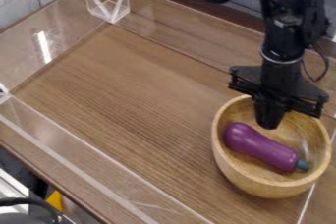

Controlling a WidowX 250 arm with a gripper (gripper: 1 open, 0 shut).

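My black gripper (269,118) reaches down over the back of a yellow bowl (227,177) at the lower right, its tip low at the bowl's inner rim. It is shut, with nothing visible between its fingers. A purple eggplant-like object (260,147) with a green end lies in the bowl, below the fingertips.
The wooden tabletop (118,100) is clear to the left and middle. A clear plastic holder (108,4) stands at the back left, and the table's edges show along the left and lower left.
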